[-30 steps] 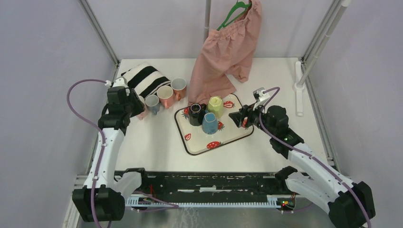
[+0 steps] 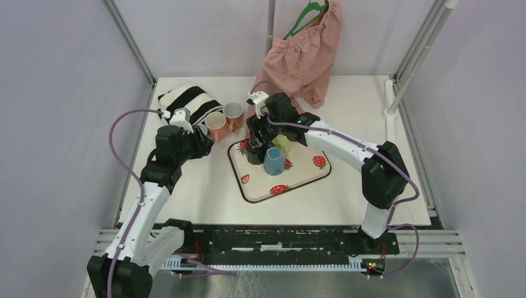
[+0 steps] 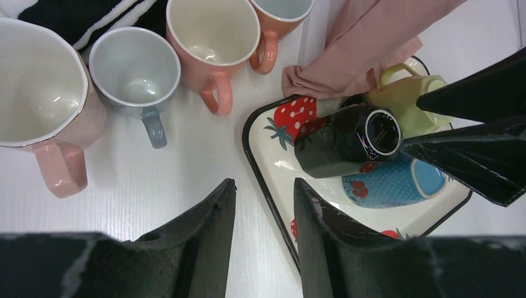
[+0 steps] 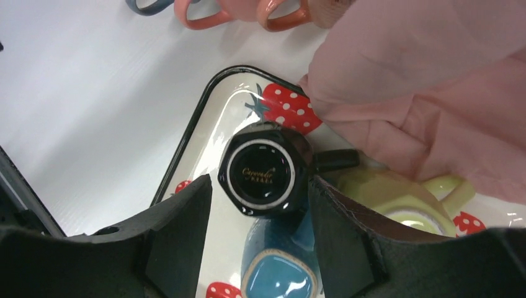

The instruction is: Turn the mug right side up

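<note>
Upside down on the strawberry tray [image 2: 299, 177] stands a black mug [image 4: 260, 174], its ringed base facing up and its handle [image 4: 336, 160] pointing at the pink cloth. My right gripper is open above it, one finger to each side of the mug in the right wrist view, with no grip showing. Beside the black mug are a blue mug [image 2: 274, 161] and a yellow-green mug [image 3: 412, 102], both base up. Left of the tray, my left gripper hangs part open over bare table, nothing between its fingers.
Upright mugs line the back left: a large pink one [image 3: 46, 87], a grey-blue one [image 3: 135, 74] and two more pinkish ones. A striped cushion [image 2: 189, 99] lies behind them. Hanging pink shorts [image 2: 304, 56] reach down to the tray's back edge.
My right arm has swung left across the tray, from its right side to over the black mug. Earlier the left gripper shifted right, away from the large pink mug. The mugs look unmoved.
</note>
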